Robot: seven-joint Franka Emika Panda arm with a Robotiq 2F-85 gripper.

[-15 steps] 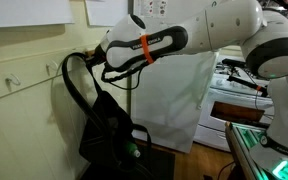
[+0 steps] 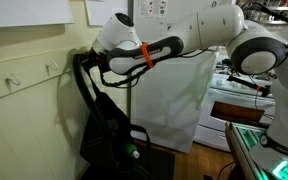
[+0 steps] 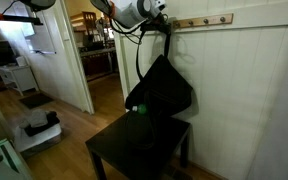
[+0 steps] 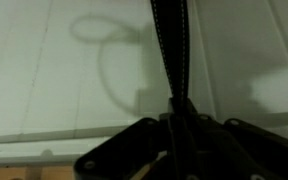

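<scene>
A black bag (image 3: 164, 90) hangs against the white panelled wall, above a low black table. Its wide black strap (image 2: 85, 88) runs up to my gripper (image 3: 165, 22), which is beside the wooden hook rail (image 3: 206, 21) at the rail's far end in exterior view 2. The wrist view shows the stitched strap (image 4: 171, 40) entering between the fingers of my gripper, shut on it. In exterior view 1 the fingertips are hidden behind the arm and strap. Whether the strap touches a hook is not clear.
Free hooks show on the wall, one hook (image 2: 13, 81) at far left. The black table (image 3: 112, 150) stands below the bag. A green bottle-like item (image 2: 133, 151) is at the bag's lower part. White cabinets (image 2: 169, 100) stand behind; the floor to the right is clear.
My gripper has lowered slightly and shifted a little left in exterior view 1. The strap's loop, wide and slack before, is now narrower and straighter. The bag's lower part looks nearly unmoved.
</scene>
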